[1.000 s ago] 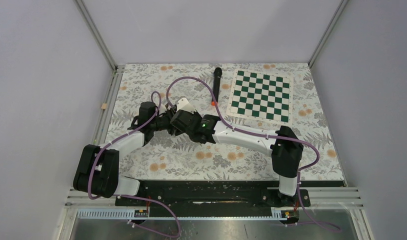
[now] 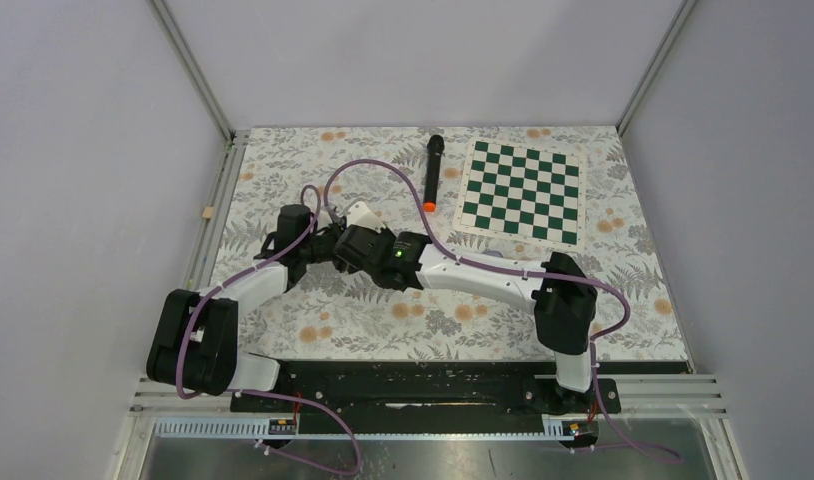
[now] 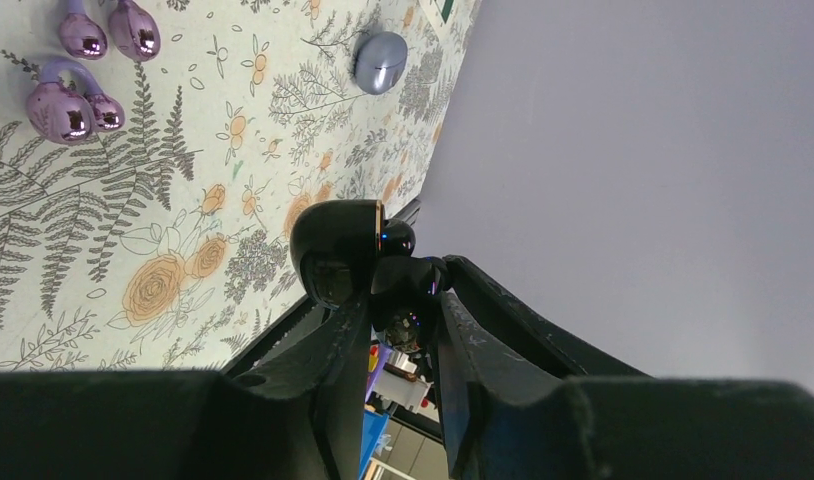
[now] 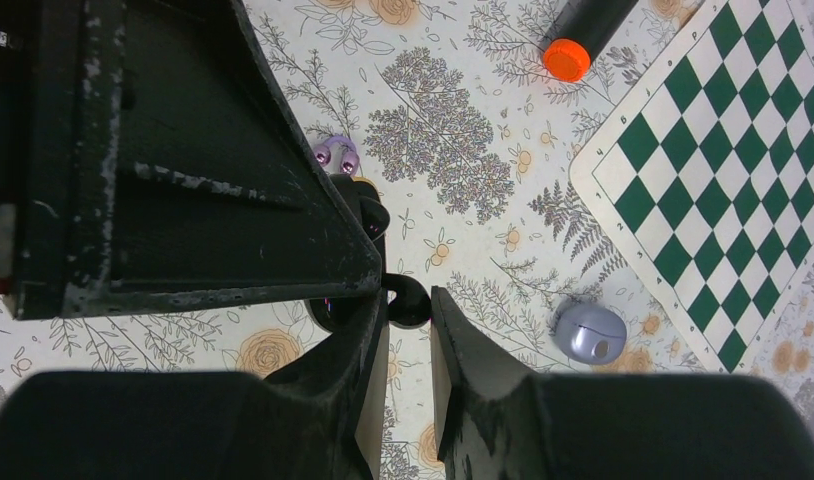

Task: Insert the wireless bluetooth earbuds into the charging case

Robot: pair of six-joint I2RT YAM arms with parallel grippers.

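In the left wrist view my left gripper is shut on a glossy black piece of the charging case or an earbud; which is unclear. The black case [image 3: 333, 250] is just beyond its fingertips. In the right wrist view my right gripper is shut on a small glossy black piece, apparently an earbud, beside the case, which is partly hidden behind the left gripper's black body. From above, both grippers meet at the left middle of the table, their tips hidden.
Purple earbuds [image 3: 61, 112] and a lilac case [image 4: 590, 332] lie on the patterned tablecloth. A black cylinder with an orange end [image 2: 433, 170] and a checkerboard [image 2: 520, 192] are at the back. The front middle is clear.
My left arm is nearly unchanged.
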